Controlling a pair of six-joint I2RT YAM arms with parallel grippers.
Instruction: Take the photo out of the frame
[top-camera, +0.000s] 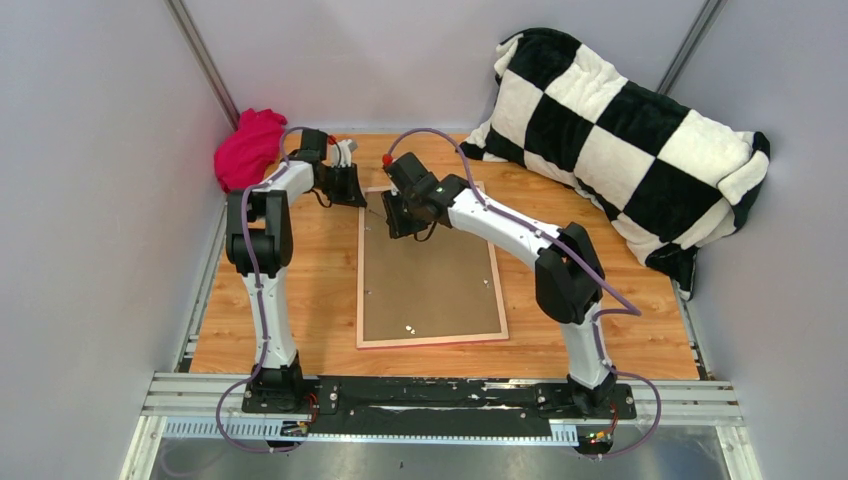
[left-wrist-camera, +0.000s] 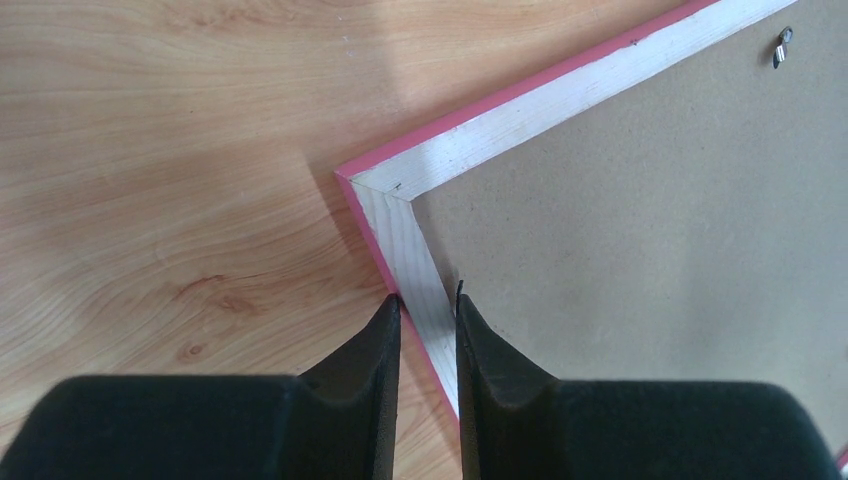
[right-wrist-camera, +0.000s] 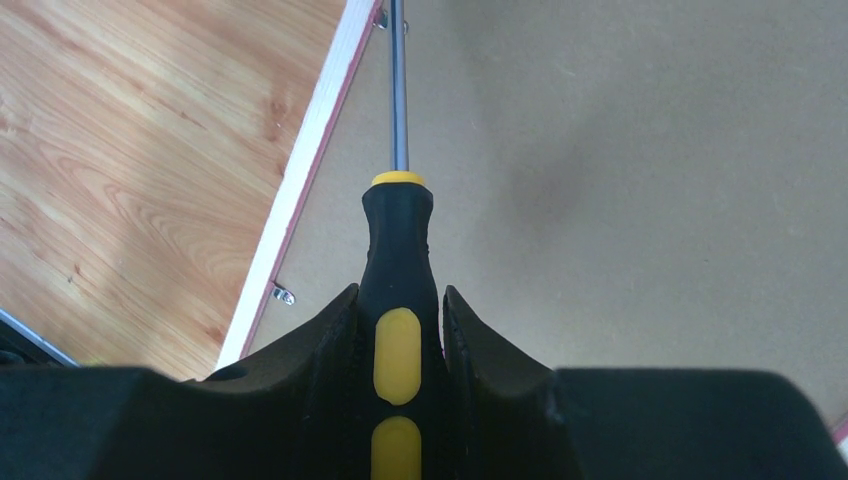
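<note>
The picture frame (top-camera: 428, 338) lies back up on the table, a brown backing board (top-camera: 430, 280) inside and small metal tabs (left-wrist-camera: 782, 50) along its inner edges. My left gripper is shut on the frame's rim at its far-left corner. My right gripper is shut on a black-and-yellow screwdriver (right-wrist-camera: 397, 355); the shaft (right-wrist-camera: 399, 120) reaches over the board along the left rim, toward a tab at the top of the right wrist view, where its tip is out of view.
A checkered pillow (top-camera: 620, 140) fills the back right, and a red cloth (top-camera: 245, 150) lies at the back left. Bare tabletop (top-camera: 570, 340) surrounds the frame on the near and right sides.
</note>
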